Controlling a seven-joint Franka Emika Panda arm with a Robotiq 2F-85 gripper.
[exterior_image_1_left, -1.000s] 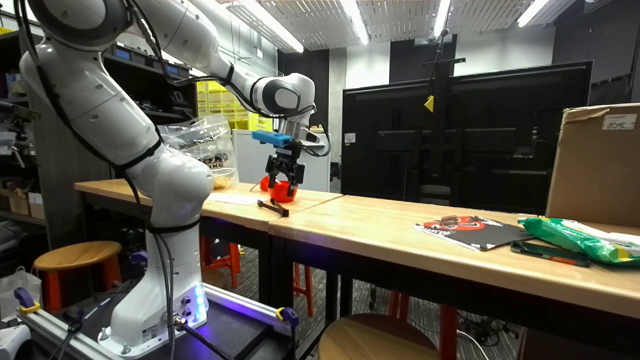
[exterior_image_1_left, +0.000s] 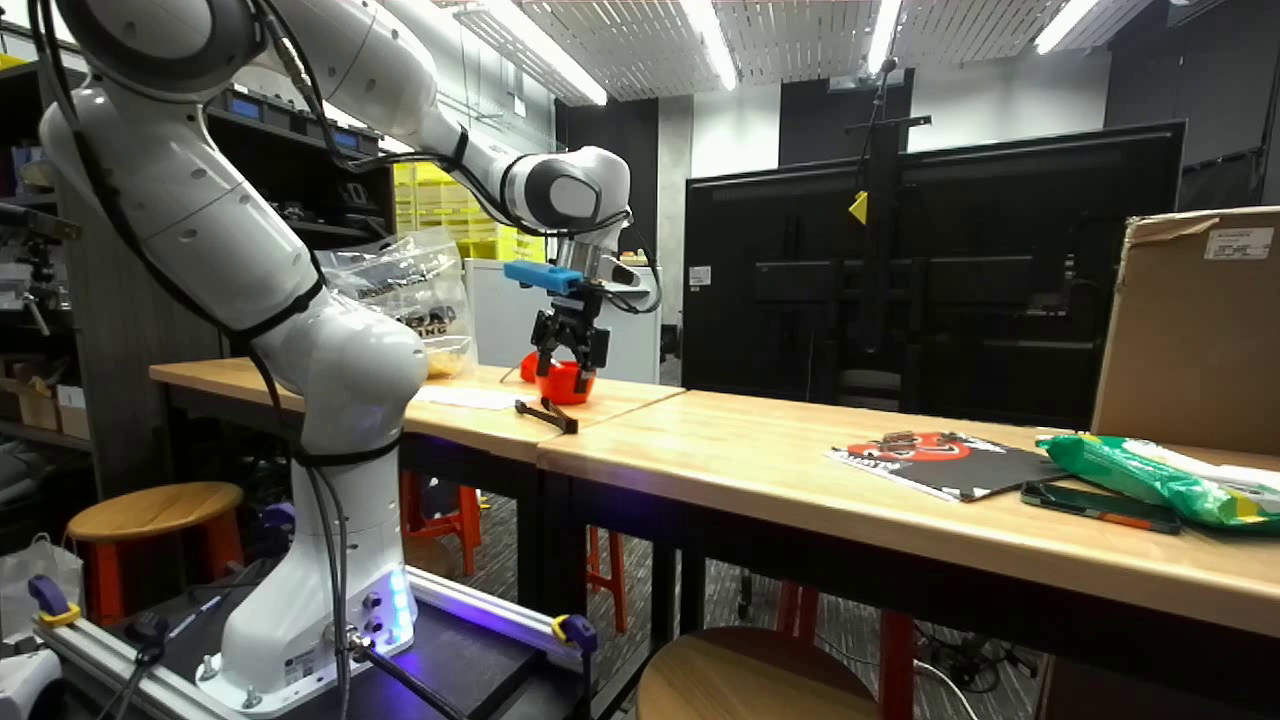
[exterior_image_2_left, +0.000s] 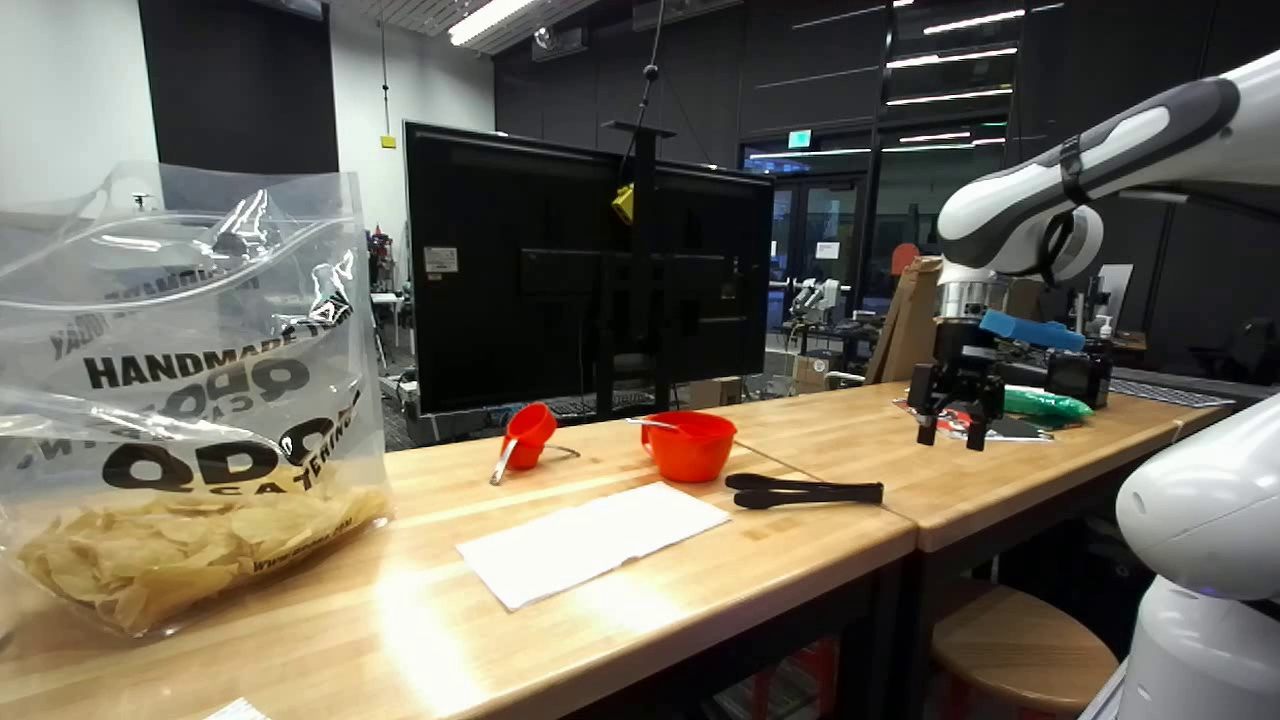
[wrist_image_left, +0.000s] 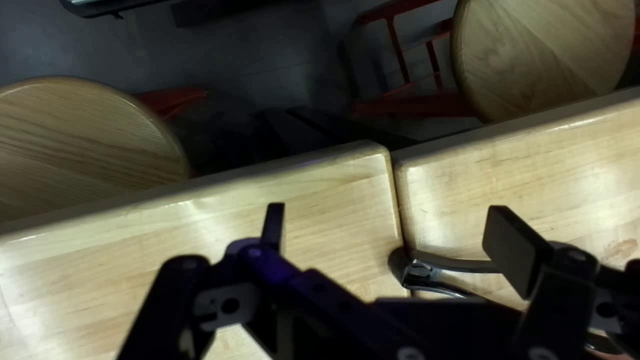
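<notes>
My gripper (exterior_image_2_left: 951, 439) hangs above the table with its fingers spread and empty. In the wrist view a wide gap separates the left finger (wrist_image_left: 273, 227) from the right one (wrist_image_left: 516, 249). Black tongs (exterior_image_2_left: 804, 491) lie on the tabletop by the seam, below my gripper and partly hidden by it in the wrist view. Beside them a red bowl (exterior_image_2_left: 692, 446) stands upright with a light handle resting in it. A smaller red cup (exterior_image_2_left: 529, 434) lies tilted farther left. A clear bag of chips (exterior_image_2_left: 192, 540) stands at the table's left end.
White paper (exterior_image_2_left: 588, 540) lies in front of the bowl. On the right-hand table are a dark printed sheet (exterior_image_1_left: 1002, 466), a green packet (exterior_image_1_left: 1122, 472) and a black-and-orange item (exterior_image_1_left: 1101, 506). The tabletop (exterior_image_1_left: 708, 432) between seam and sheet is clear. Stools (exterior_image_1_left: 756, 678) stand by the front edge.
</notes>
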